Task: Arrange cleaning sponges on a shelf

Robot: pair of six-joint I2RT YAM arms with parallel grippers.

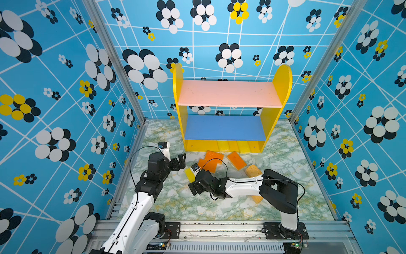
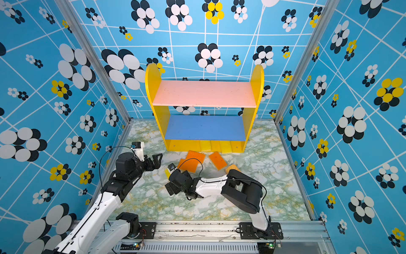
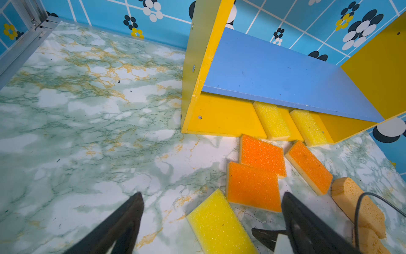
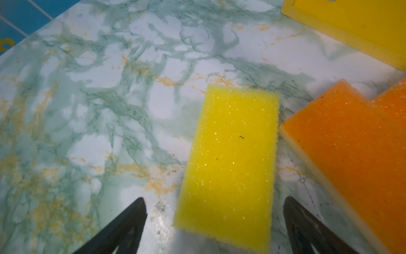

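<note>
A yellow sponge (image 4: 230,165) lies flat on the table; in the right wrist view it sits ahead of and between the fingers of my right gripper, which is open and holds nothing. Beside that sponge are two orange sponges (image 3: 253,186), one overlapping or touching the other. Another orange sponge (image 3: 310,166) rests nearer the shelf's right part. Two yellow sponges (image 3: 271,120) are on the shelf's bottom level, under the blue board (image 2: 205,127). My left gripper (image 1: 179,162) is open and empty, above the table left of the sponges.
Tan sponges (image 3: 359,203) lie at the right, partly behind the right arm (image 1: 245,180) in the top left view. The yellow-sided shelf (image 1: 177,97) stands at the back; its pink board (image 1: 230,93) and blue board are bare. The table's left side is clear.
</note>
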